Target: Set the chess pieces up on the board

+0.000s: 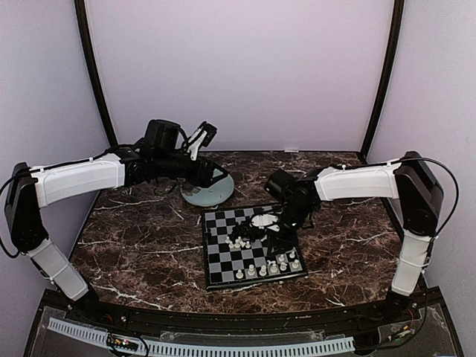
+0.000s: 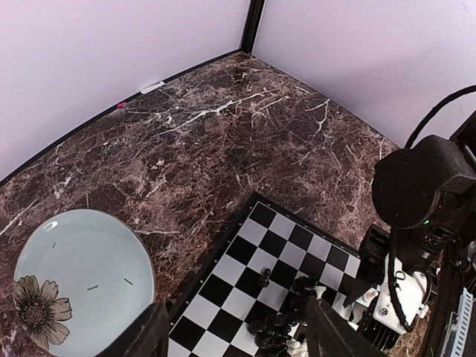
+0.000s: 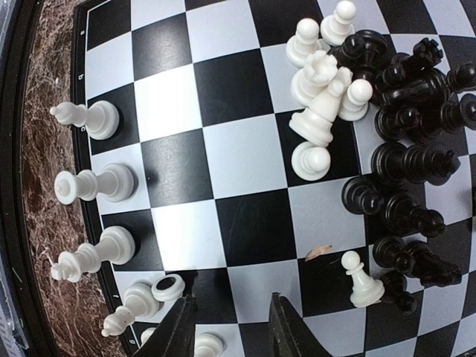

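Observation:
The chessboard (image 1: 223,264) holds a row of white pieces along its near edge, among them a white bishop (image 3: 91,119) and a white rook (image 3: 104,183). Toward the middle lie a white rook (image 3: 320,78), white pawns (image 3: 311,161) and a cluster of black pieces (image 3: 416,160), some fallen. My right gripper hangs low over the board's right near part, fingers apart, nothing visible between them. My left gripper is high above the plate and board's far left, fingers apart and empty.
A pale plate (image 2: 89,275) with a flower pattern sits behind the board's left. Bare marble table (image 1: 141,245) surrounds the board on the sides and at the back.

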